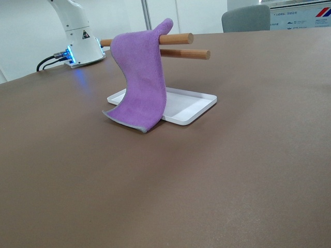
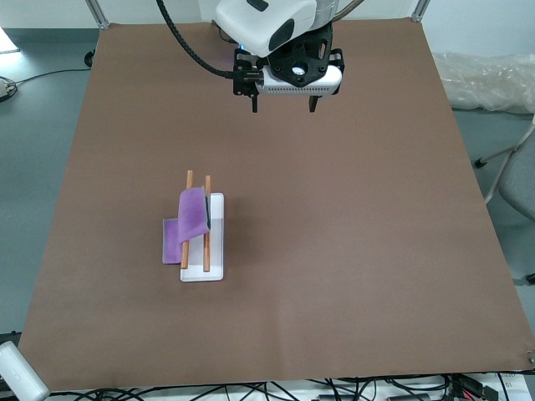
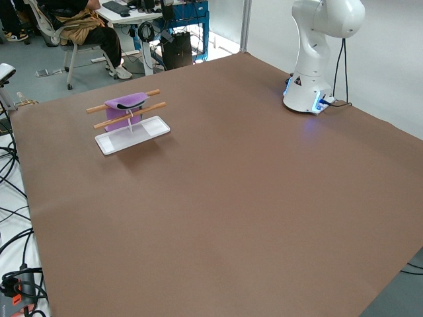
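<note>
My gripper (image 2: pixel 283 104) hangs at the top of the left view, fingers apart with nothing visible between them, well away from a small rack. A purple cloth (image 2: pixel 192 213) (image 1: pixel 139 77) (image 3: pixel 124 102) drapes over two wooden rods (image 2: pixel 206 251) (image 1: pixel 183 53) (image 3: pixel 142 111) above a white tray (image 2: pixel 213 267) (image 1: pixel 191 103) (image 3: pixel 145 132). In the top view its long end hangs down onto the table beside the tray.
The brown table (image 2: pixel 334 251) is otherwise clear. The arm's white base (image 3: pixel 304 96) stands at the table's far edge. Cables, a chair, a bag of wrap and a seated person lie outside the table.
</note>
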